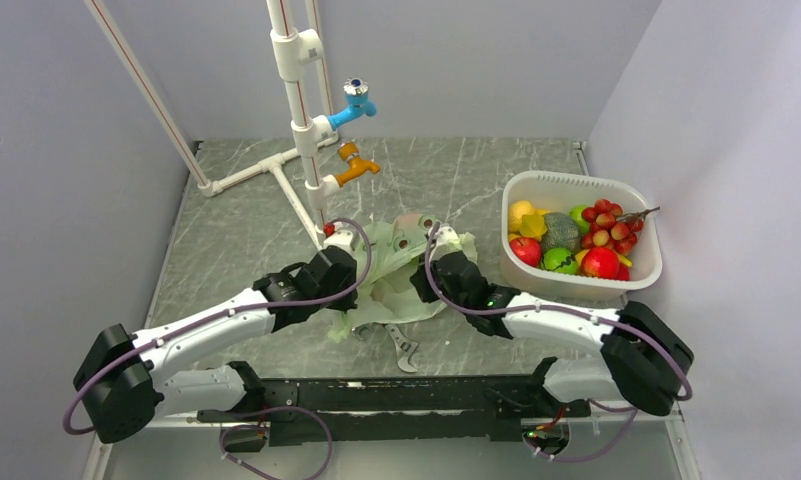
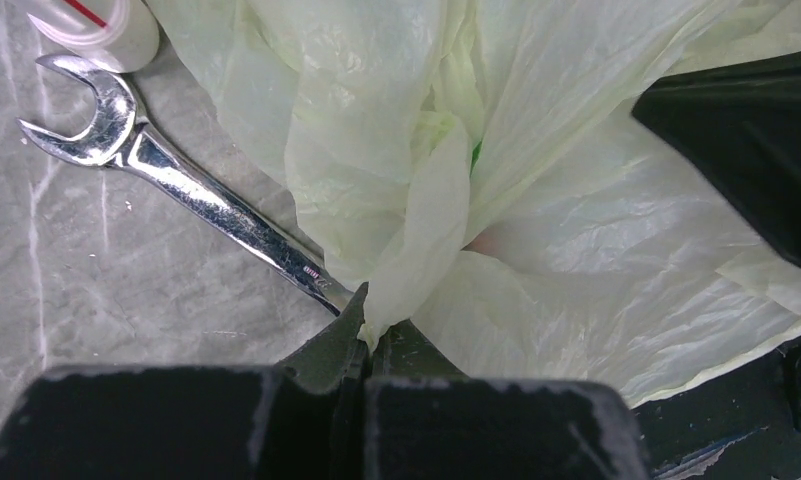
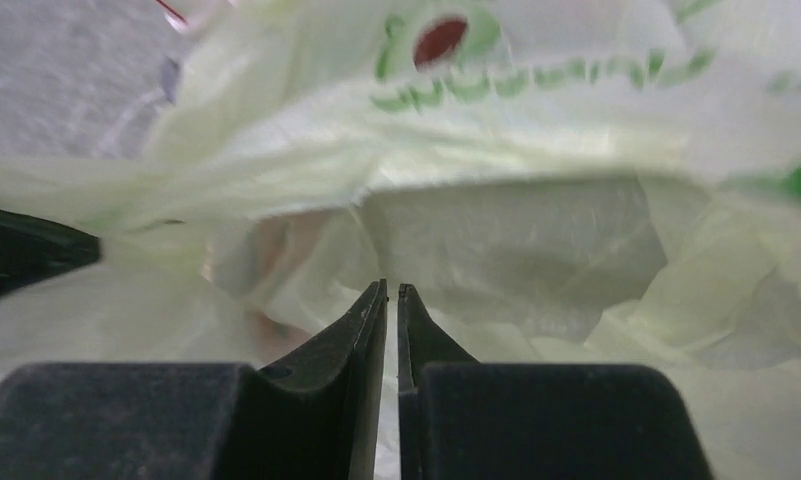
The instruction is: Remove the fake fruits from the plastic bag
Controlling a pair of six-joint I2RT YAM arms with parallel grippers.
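Observation:
The pale green plastic bag [image 1: 384,292] lies crumpled between my two arms on the grey table. My left gripper is shut on a fold of its film. From the right, my right gripper [image 1: 425,284] reaches to the bag's mouth. In the right wrist view the bag's printed upper layer [image 3: 536,120] arches over the fingers. That gripper is open by a narrow gap, with nothing between its tips. Through the film a pinkish shape [image 3: 276,245] shows dimly. Any fruit inside is mostly hidden.
A white basket [image 1: 581,287] of fake fruits stands on the right. Behind the bag rises a white pipe frame [image 1: 307,140] with a blue tap [image 1: 354,107] and an orange tap [image 1: 356,165]. A wrench [image 1: 403,350] lies in front of the bag.

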